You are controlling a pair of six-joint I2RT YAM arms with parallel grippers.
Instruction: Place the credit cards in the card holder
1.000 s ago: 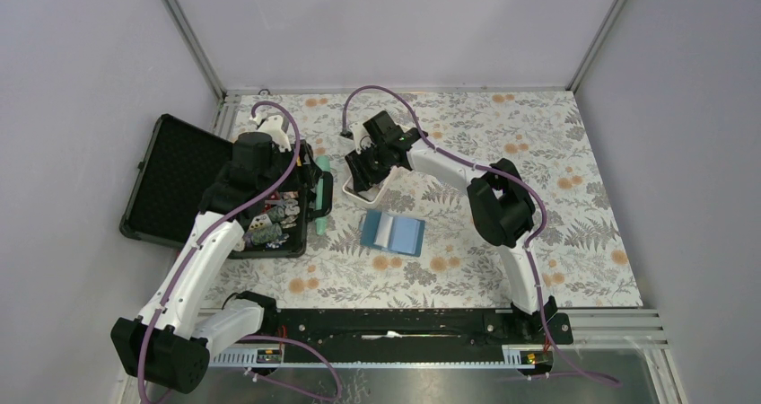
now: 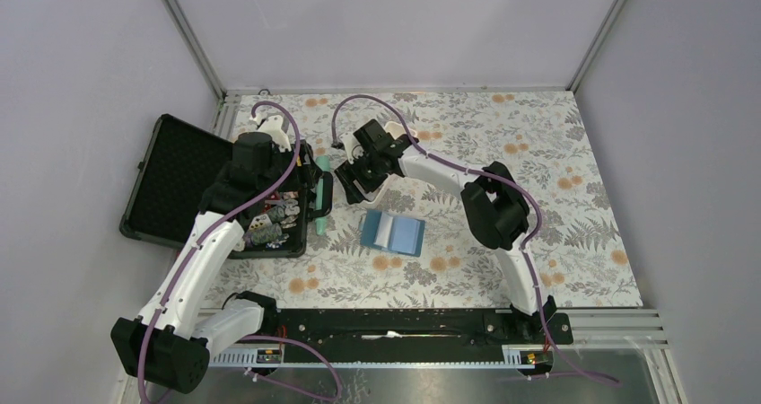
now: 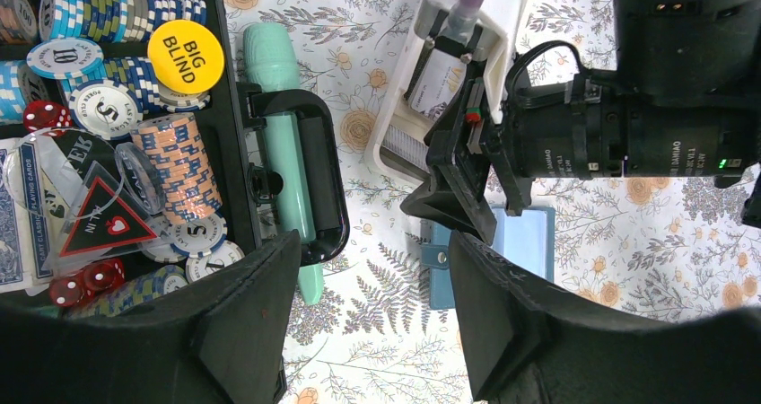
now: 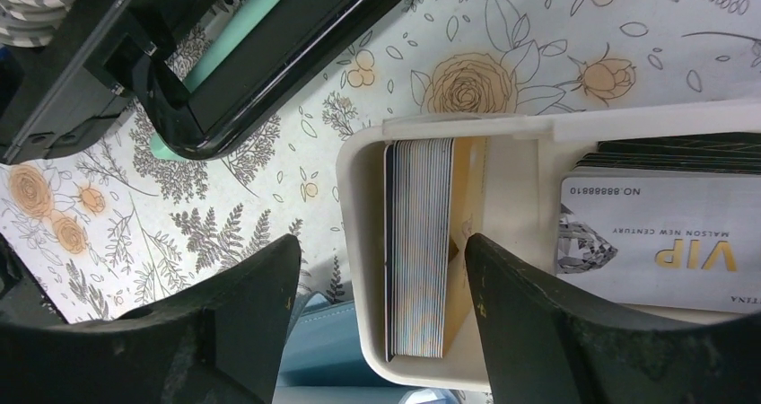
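Note:
A tightly packed stack of cards point(image 4: 417, 251) stands on edge at the left end of the white tray point(image 4: 357, 242). A silver VIP card point(image 4: 646, 233) lies in the tray's other compartment, with dark cards behind it. Over the tray's left end, my right gripper is open, its fingers on either side of the card stack and nothing held. The blue card holder point(image 2: 408, 235) lies spread open on the table, just in front of the tray. My left gripper is open and empty, beside the poker case.
The open poker case point(image 3: 240, 153), full of chips, dice and playing cards, occupies the left side. A mint-green tube point(image 3: 285, 171) passes behind its black handle point(image 3: 336, 188). The right side of the flowered table point(image 2: 574, 215) is clear.
My right gripper's fingers have spread apart over the tray. Its arm has since shifted a little to the left. The left arm, tray and card holder look unmoved.

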